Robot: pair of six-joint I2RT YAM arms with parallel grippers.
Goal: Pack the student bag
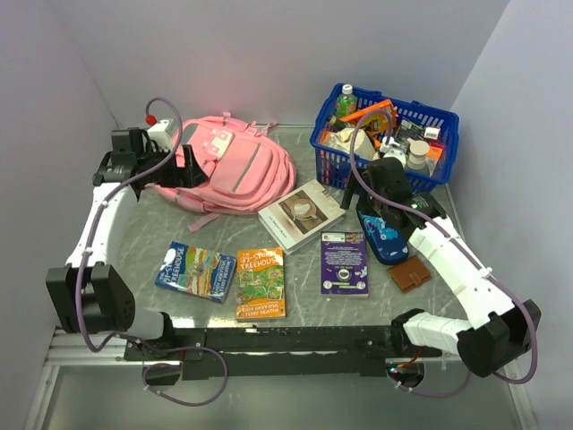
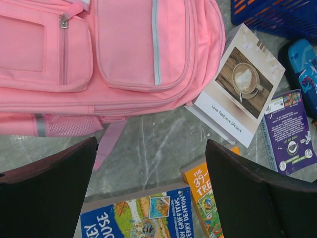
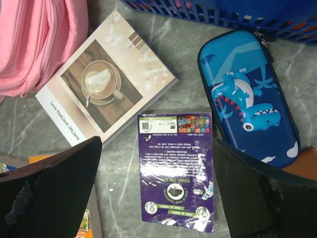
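A pink backpack [image 1: 237,170] lies flat at the back left, with my open left gripper hanging over it and the floor in front. My open right gripper hovers over a purple book [image 3: 176,173], empty. Around them lie a blue Treehouse book [image 2: 136,215], an orange Treehouse book [image 1: 260,282], a coffee-cover book [image 3: 99,84], a blue dinosaur pencil case [image 3: 247,104] and a brown wallet [image 1: 409,274].
A blue basket [image 1: 328,158] full of bottles, packets and other items stands at the back right. Grey walls close in the sides and back. Bare marble surface shows between the books.
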